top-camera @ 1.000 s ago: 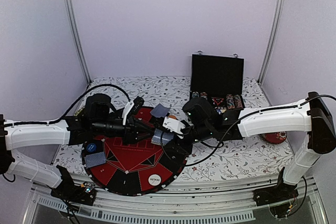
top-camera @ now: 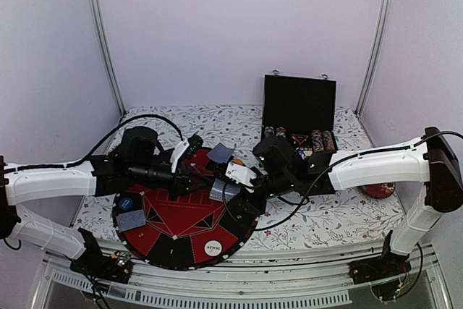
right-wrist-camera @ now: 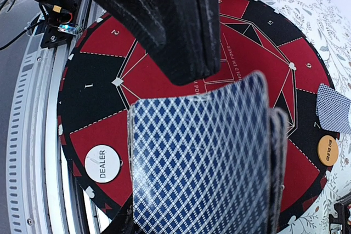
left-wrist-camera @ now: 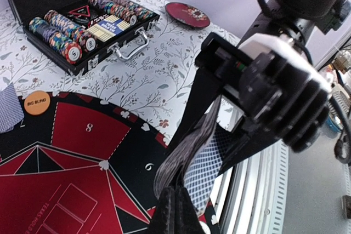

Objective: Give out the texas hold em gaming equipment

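Note:
A deck of blue-checked cards is pinched in my right gripper, bowed and split into layers in the left wrist view. My left gripper is shut with nothing between its fingers; its tips are right by the free end of the deck, which lies outside them. The right wrist view shows the left fingers (right-wrist-camera: pixel 189 53) together just beyond the deck's free end. On the round poker mat (top-camera: pixel 173 247), one pile of cards (top-camera: pixel 132 220) lies at the left and another (right-wrist-camera: pixel 333 109) near the orange big blind button (right-wrist-camera: pixel 327 150).
The open chip case (top-camera: pixel 299 103) stands at the back right with chips and cards inside. A white dealer button (right-wrist-camera: pixel 102 164) lies on the mat's front. A red plate (left-wrist-camera: pixel 187 15) sits at the right. Bare patterned cloth separates case and mat.
My left gripper is shut. Its fingers missed the deck in my right gripper and caught none of the cards. The right gripper and its deck have stayed in place.

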